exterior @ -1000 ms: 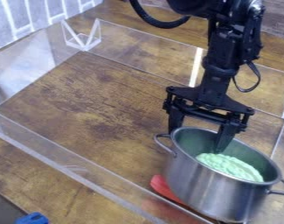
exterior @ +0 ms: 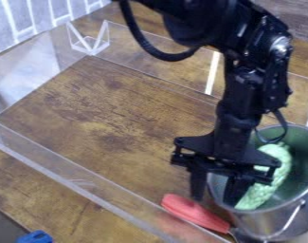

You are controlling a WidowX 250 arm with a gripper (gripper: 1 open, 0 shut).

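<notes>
A steel pot point(exterior: 277, 216) stands at the lower right, partly cut off by the frame edge, with a pale green textured item point(exterior: 262, 190) inside it. My gripper point(exterior: 229, 178) is down at the pot's left rim, its fingers partly hidden in dark shadow; it looks shut on the rim, though the contact is hard to see. A red-handled utensil point(exterior: 190, 211) lies beside the pot on the left, its far end hidden by the pot.
A clear-walled tray point(exterior: 81, 189) surrounds the wooden floor point(exterior: 99, 119), whose left and middle are clear. A blue object point(exterior: 33, 237) sits at the lower left corner outside the wall.
The pot is now slightly right of where it was about a second ago. My gripper has moved lower, onto its left rim.
</notes>
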